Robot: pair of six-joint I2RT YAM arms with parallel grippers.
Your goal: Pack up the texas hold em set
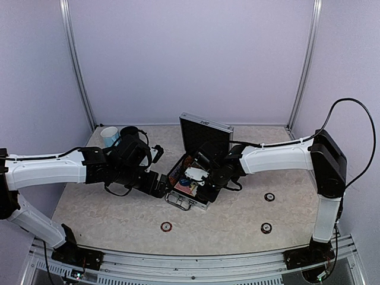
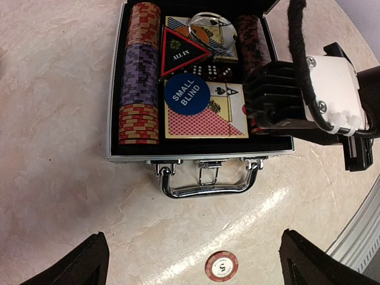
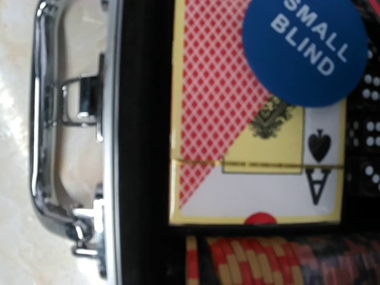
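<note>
The open case (image 1: pixel 205 132) stands mid-table, its lid raised at the back. In the left wrist view it holds chip rows (image 2: pixel 138 89), a blue SMALL BLIND disc (image 2: pixel 187 94) on a card deck (image 2: pixel 202 126), a black ALL IN triangle (image 2: pixel 181 52), a clear disc (image 2: pixel 212 31) and several dice (image 2: pixel 205 72). My right gripper is shut over the case's right chip row, partly hiding it; nothing shows between its fingers. Beside the case's front left, my left gripper is open and empty. A red chip (image 1: pixel 166 226) lies on the table before the case.
Two dark round chips, one (image 1: pixel 269 196) farther back and one (image 1: pixel 266 228) nearer the front, lie on the right of the table. A white cup (image 1: pixel 109 136) and a black cup (image 1: pixel 129 132) stand at back left. The front strip is mostly clear.
</note>
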